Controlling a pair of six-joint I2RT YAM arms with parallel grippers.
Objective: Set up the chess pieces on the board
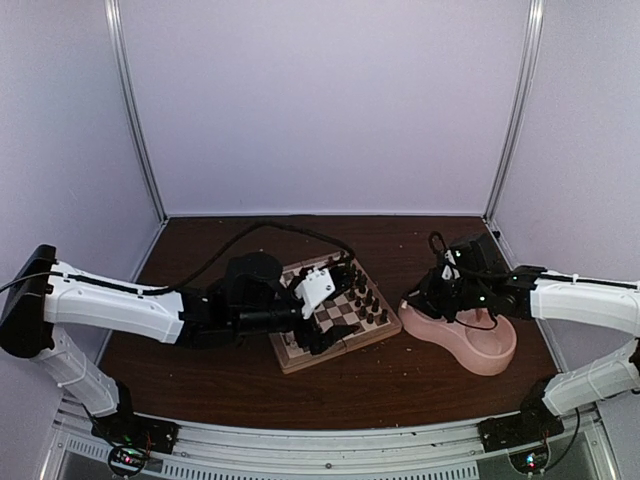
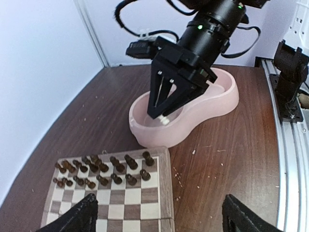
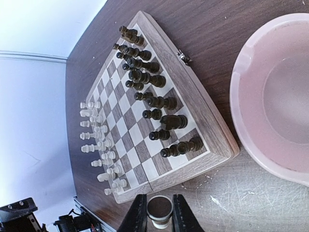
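Note:
The wooden chessboard (image 3: 126, 179) carries dark pieces (image 3: 171, 122) along one side and white pieces (image 3: 89, 136) along the other. My left gripper (image 1: 330, 335) is open over the board's near part; in its wrist view the dark pieces (image 2: 131, 179) and empty squares show. My right gripper is shut on a white chess piece (image 3: 160, 222) with a dark round end, held beside the board near the pink bowl's left side.
The pink double bowl (image 1: 485, 358) sits right of the board. Bare dark table (image 1: 200, 390) lies in front and behind. Walls enclose the sides and back.

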